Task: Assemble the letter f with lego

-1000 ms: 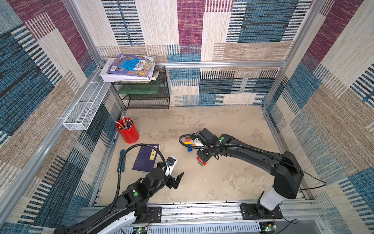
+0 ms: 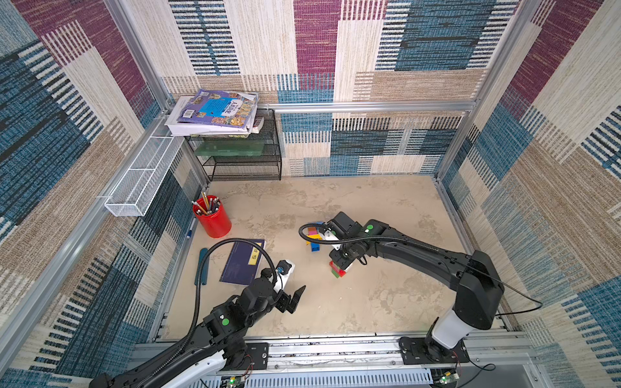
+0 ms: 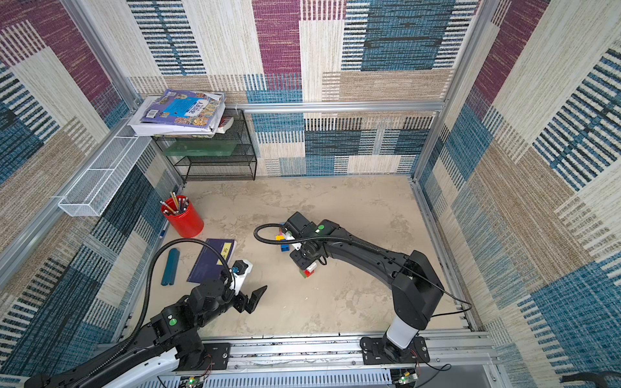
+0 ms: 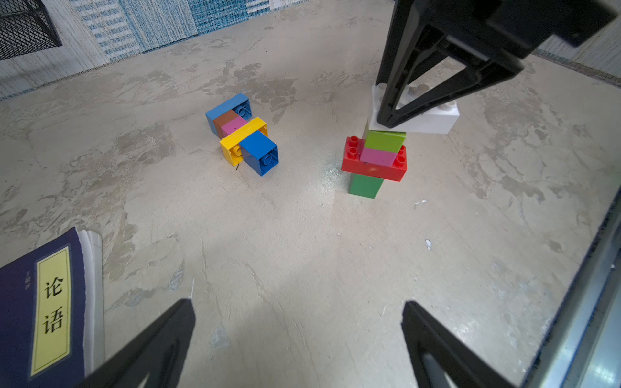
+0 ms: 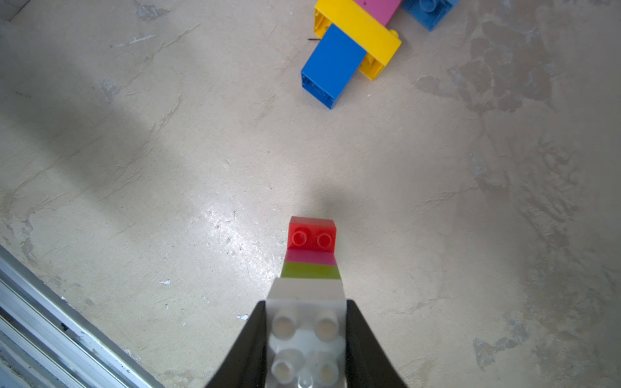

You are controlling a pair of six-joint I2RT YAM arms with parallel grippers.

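My right gripper is shut on a white brick (image 4: 432, 117), which tops a column of lime brick (image 4: 386, 139), pink brick (image 4: 378, 155), red brick (image 4: 355, 165) and green brick (image 4: 365, 185). Behind and to the left in the left wrist view lies a joined stack on its side: blue brick (image 4: 258, 152), yellow brick (image 4: 239, 132), a pink and a brown piece, and another blue brick (image 4: 223, 110). My left gripper (image 2: 288, 298) hangs open over the front of the table, nothing between its fingers.
A navy book (image 2: 238, 265), a teal case (image 3: 170, 266) and a red pencil cup (image 2: 214, 221) are at the left. A wire shelf stands at the back left. The table (image 2: 401, 297) is clear at the right front and back.
The right gripper and the stack have shifted very slightly to the right and toward the front in the top left view. The left arm has not moved.
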